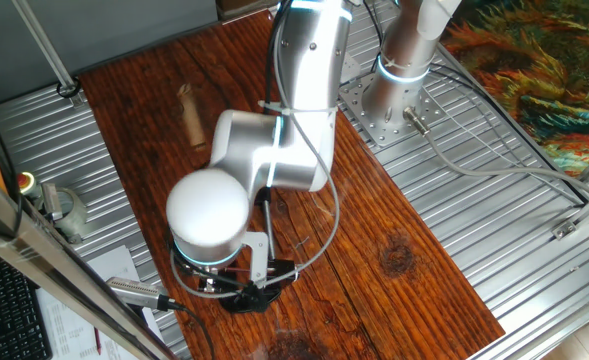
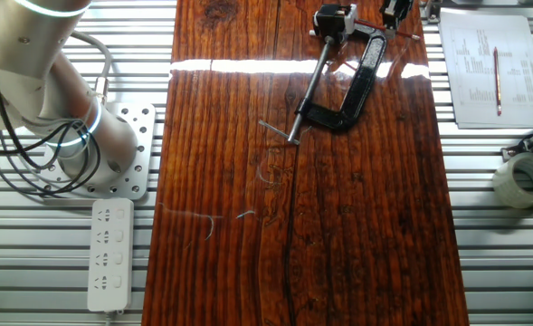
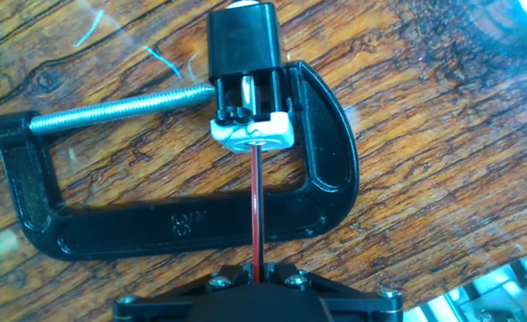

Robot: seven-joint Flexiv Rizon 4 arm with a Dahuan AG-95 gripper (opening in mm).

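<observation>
A black C-clamp with a silver threaded screw lies flat on the wooden board. Across its frame extends a thin tool with a red rod, a white collar and a black block at its far end. My gripper is at the bottom of the wrist view, its inner tips close beside the rod. Whether they grip it cannot be made out. Exterior view 2 has the clamp at the top and my gripper partly cut off above the rod.
A wooden piece lies on the board's far part. A tape roll, papers and a power strip lie off the board. Much of the board is clear. A cable loops from my arm.
</observation>
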